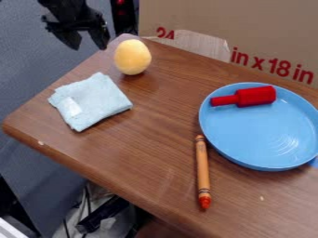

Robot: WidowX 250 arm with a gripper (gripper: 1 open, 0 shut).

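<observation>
The black gripper [87, 33] hangs at the top left, beyond the table's edge, its two fingers apart and nothing seen between them. Below it on the wooden table lie a folded pale blue cloth [89, 100] and, farther back, a yellow egg-shaped object [133, 57]. On the right is a blue plate [263, 138] holding a red cylinder with a handle [254, 96]. An orange crayon [203, 172] with a red tip lies left of the plate's lower part.
A cardboard box [236, 33] stands along the back right. The middle of the table [149, 149] is bare. Its left edge drops to a grey floor.
</observation>
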